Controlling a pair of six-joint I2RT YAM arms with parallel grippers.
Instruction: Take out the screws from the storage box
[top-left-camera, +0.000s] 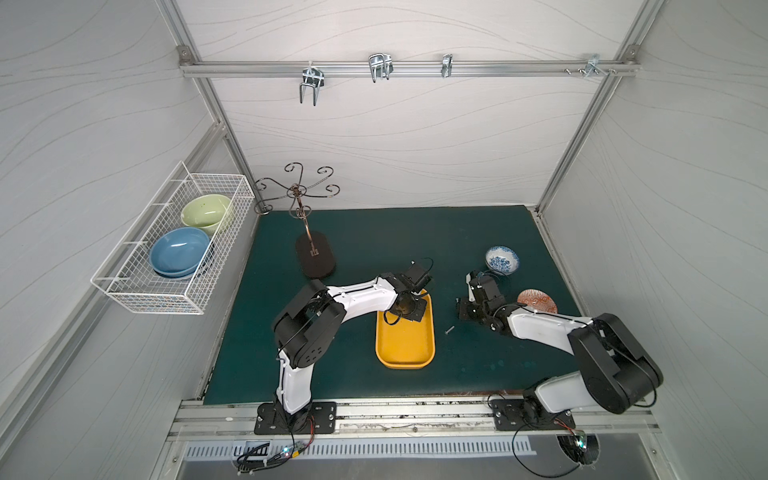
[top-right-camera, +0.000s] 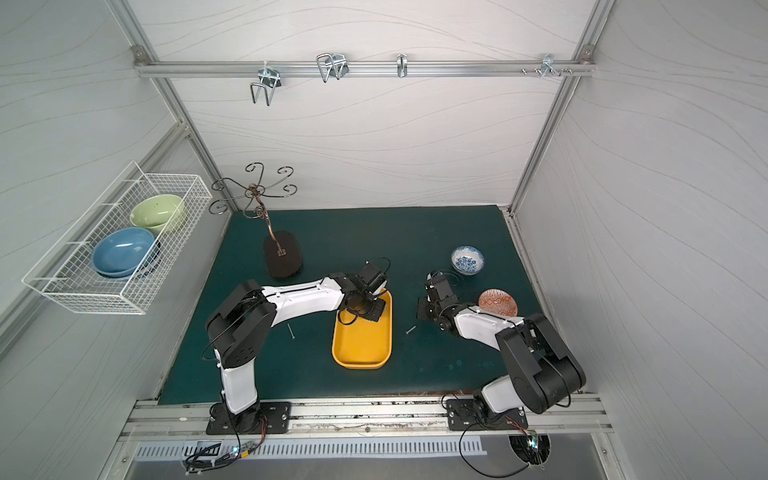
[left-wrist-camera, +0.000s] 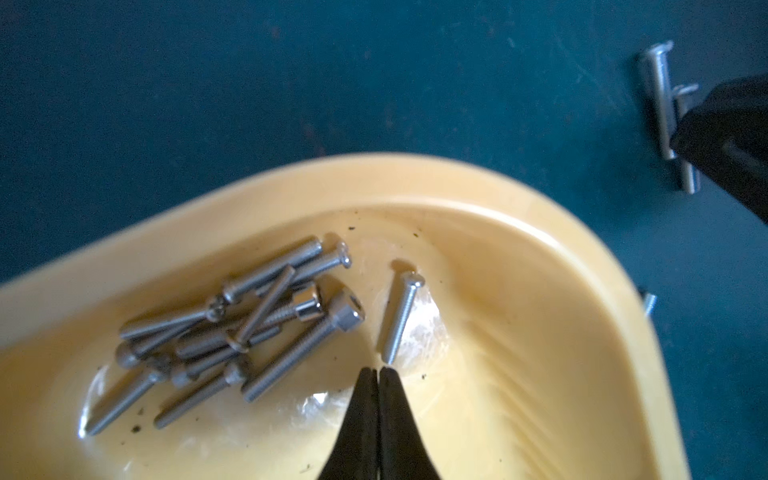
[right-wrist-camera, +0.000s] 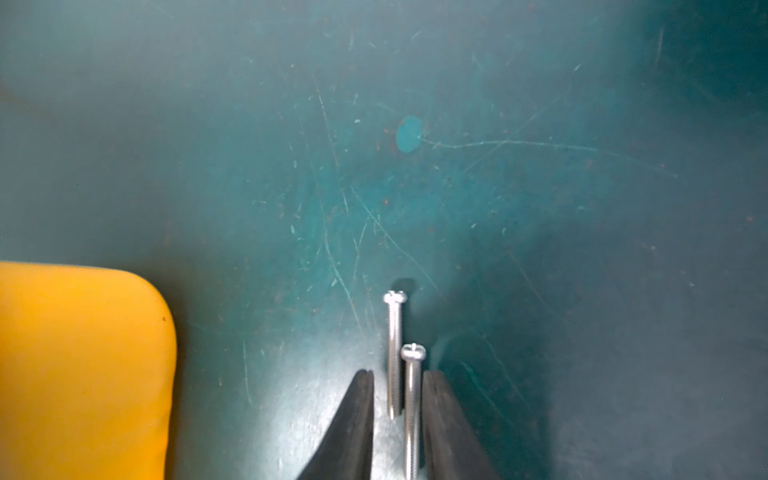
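The yellow storage box (top-left-camera: 404, 348) sits mid-table. In the left wrist view several screws (left-wrist-camera: 272, 352) lie in its corner, one separate screw (left-wrist-camera: 400, 320) just beyond my left gripper, which is shut with nothing visible between its fingers. Two screws (right-wrist-camera: 394, 336) lie side by side on the table right of the box in the right wrist view. My right gripper is part open over them, the nearer screw between its fingertips; whether it touches cannot be told.
A blue-patterned bowl (top-left-camera: 501, 260) and a reddish dish (top-left-camera: 537, 298) stand at the right. A metal stand (top-left-camera: 314, 256) is at back left. A wire basket with bowls hangs on the left wall. The table's back middle is clear.
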